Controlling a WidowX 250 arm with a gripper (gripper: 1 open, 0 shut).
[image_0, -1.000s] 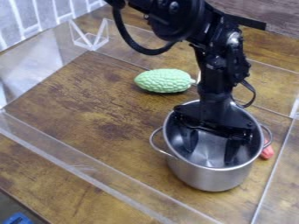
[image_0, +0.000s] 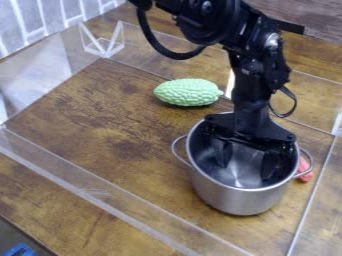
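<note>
A steel pot (image_0: 234, 196) with two side handles stands on the wooden table at the lower right. My black gripper (image_0: 250, 160) reaches down from above into the pot's mouth. Its fingers are dark against the shadowed interior, so whether anything is between them is hard to see.
A green bumpy oblong object (image_0: 187, 92) lies behind the pot to the left. A small red item (image_0: 305, 173) is partly hidden at the pot's right. Clear plastic walls border the wooden table (image_0: 94, 140), whose left part is bare. A blue object sits at the lower left corner.
My arm and gripper have shifted slightly within the pot, with the wrist a little farther right than a second ago. The pot looks almost unmoved.
</note>
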